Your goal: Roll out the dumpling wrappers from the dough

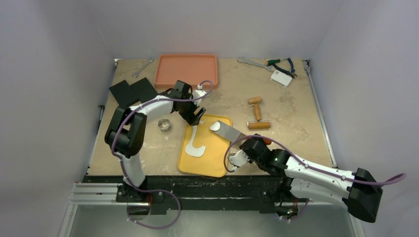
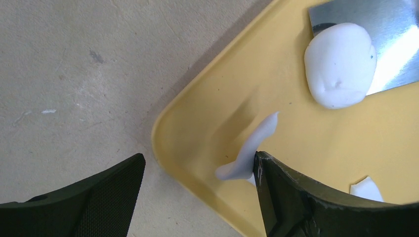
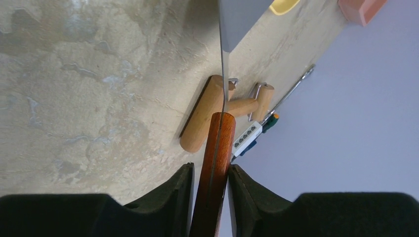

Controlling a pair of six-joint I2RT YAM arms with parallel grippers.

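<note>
My left gripper is open above the yellow tray's (image 1: pixel 207 160) back-left corner; white dough scrap (image 2: pixel 247 155) sits by its right finger, possibly touching. A flat, curved dough strip (image 1: pixel 195 148) lies in the tray. A white dough lump (image 2: pixel 341 64) is at the steel scraper's (image 2: pixel 395 59) blade, which reaches over the tray from the right. My right gripper has its fingers part open around the scraper's wooden handle (image 3: pixel 217 143). Wooden rollers (image 1: pixel 259 125) lie right of the tray.
A salmon tray (image 1: pixel 185 69) stands at the back, black boards (image 1: pixel 123 94) and a metal cup (image 1: pixel 164 125) at the left. Tools (image 1: pixel 254 63) and a white box (image 1: pixel 280 78) lie back right. The table's right side has free room.
</note>
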